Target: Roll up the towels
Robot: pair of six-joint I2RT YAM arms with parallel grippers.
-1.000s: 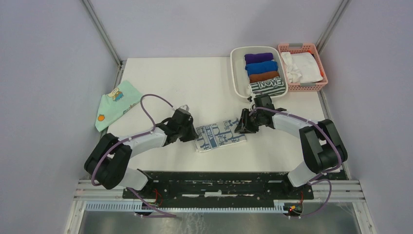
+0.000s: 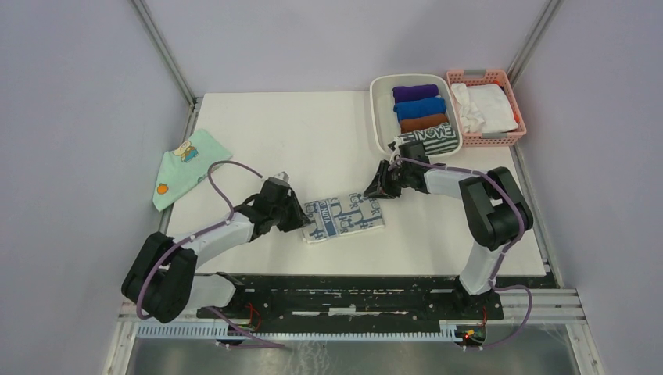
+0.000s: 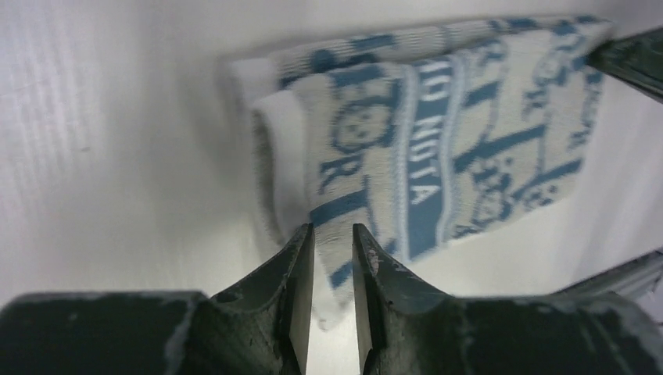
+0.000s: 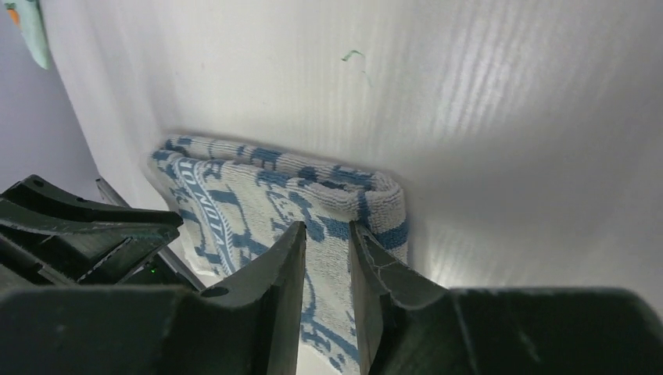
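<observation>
A white towel with a blue lettered pattern [image 2: 342, 215] lies folded into a flat strip on the white table, between my two arms. At its left end, my left gripper is open, its fingers apart with towel cloth showing beyond them. Over the right end, near the far fold, my right gripper is open as well; nothing is clearly clamped between its fingertips. In the right wrist view the towel's raised fold [image 4: 336, 195] runs just past the fingertips. Whether either set of tips touches the cloth, I cannot tell.
A white bin [image 2: 378, 117] at the back right holds several rolled towels. Beside it stands a pink basket [image 2: 486, 142] with white cloth. A green cloth [image 2: 188, 168] hangs over the table's left edge. The back middle is clear.
The towel and both grippers have shifted left. Since a second ago, the right gripper has moved a little left and toward the far fold.
</observation>
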